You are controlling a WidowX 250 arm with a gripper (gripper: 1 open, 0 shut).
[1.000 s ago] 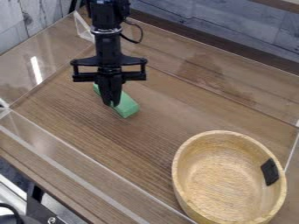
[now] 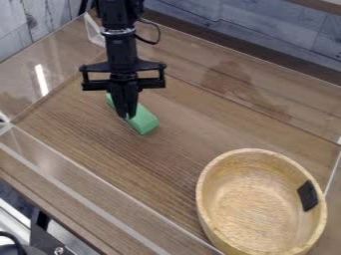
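A green object (image 2: 142,121) lies on the wooden table, partly hidden beneath the black gripper (image 2: 123,96), which comes down from the top of the view. The gripper's fingertips are over the green object's upper part; whether they touch it is hard to tell. Nothing clearly shows held between them.
A large round tan bin (image 2: 237,222) with a dark handle patch stands at the lower right. The wooden table (image 2: 80,149) is otherwise clear around the green object and to the right. Its left edge runs diagonally at the lower left.
The gripper has shifted very slightly up and to the left, showing a little less over the green object, which looks almost unmoved.
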